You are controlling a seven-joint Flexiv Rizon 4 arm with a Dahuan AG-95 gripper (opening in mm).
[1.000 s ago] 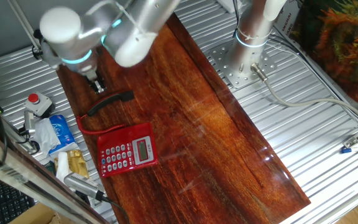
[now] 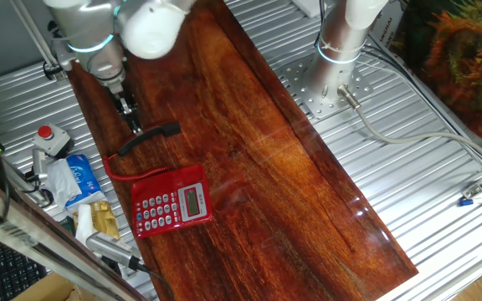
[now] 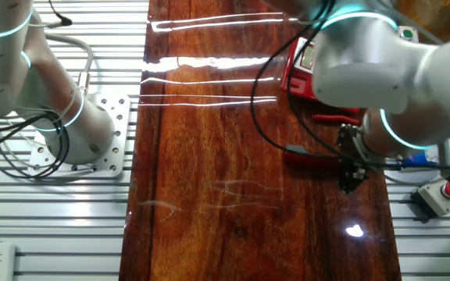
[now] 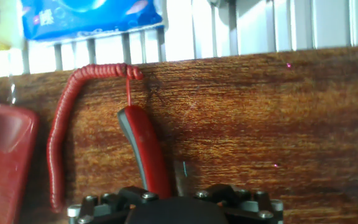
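A red desk telephone (image 2: 170,202) lies on the brown wooden board, its keypad and small screen facing up. Its handset (image 2: 147,138), dark on one side and red on the other, rests off the cradle beside the base. My gripper (image 2: 135,129) points down at the cord-side half of this handset, very close to it. In the wrist view the handset (image 4: 146,146) runs down between the two separated finger assemblies, which look open; its lower end is hidden by the gripper body. From exterior view 2, the handset (image 3: 311,158) shows only in part beside the gripper.
A coiled red cord (image 4: 56,137) loops from the handset towards the base. Beyond the board's edge lie a blue packet (image 2: 82,178) and a red-topped button box (image 2: 50,139). My arm's base (image 2: 329,88) stands across the board, whose middle is clear.
The gripper has come down and slightly towards the phone, from apart from the handset to right at it. The arm has swung left overhead. Phone and handset have not visibly moved.
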